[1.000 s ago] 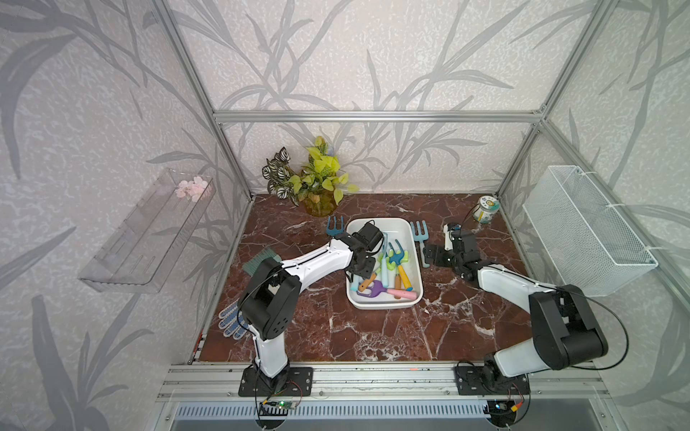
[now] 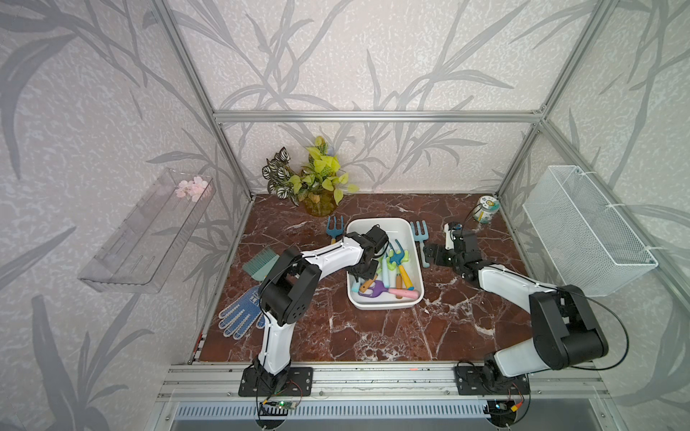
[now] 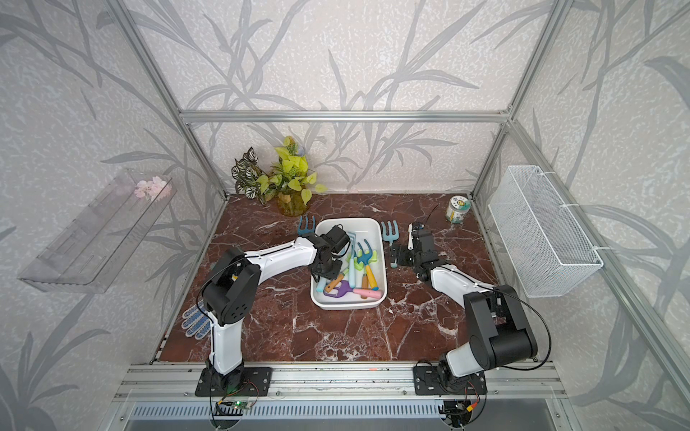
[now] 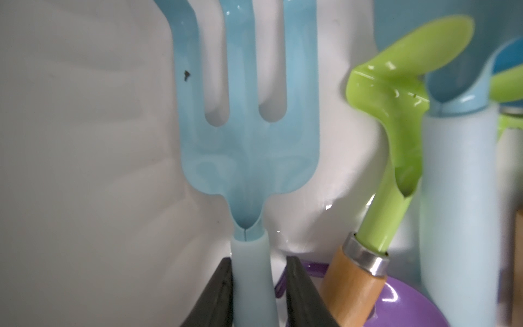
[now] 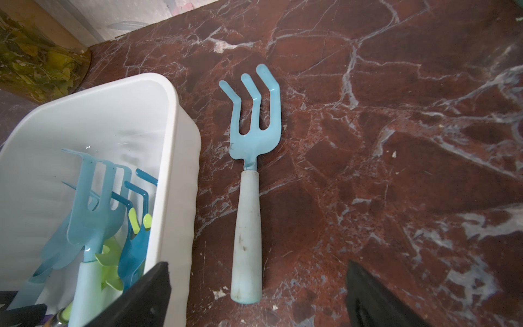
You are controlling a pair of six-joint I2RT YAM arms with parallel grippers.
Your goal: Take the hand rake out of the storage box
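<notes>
The white storage box (image 2: 381, 304) holds several garden tools. In the left wrist view, a light-blue hand rake (image 4: 245, 163) lies along the box's left side, and my left gripper is over its handle, fingers part open either side of it; contact is unclear. A green tool (image 4: 400, 125) and a purple tool (image 4: 408, 305) lie beside it. My right gripper stands open right of the box, above a second light-blue rake (image 5: 248, 229) lying on the table, with nothing between its fingers.
A potted plant (image 2: 320, 179) stands at the back left, a can (image 2: 486, 209) at the back right. A blue glove (image 2: 240, 316) lies at the front left. Wall baskets (image 3: 546, 244) flank the table. The front middle of the table is clear.
My left arm has moved a little to the right, bringing its gripper further over the box. The right arm has not moved.
</notes>
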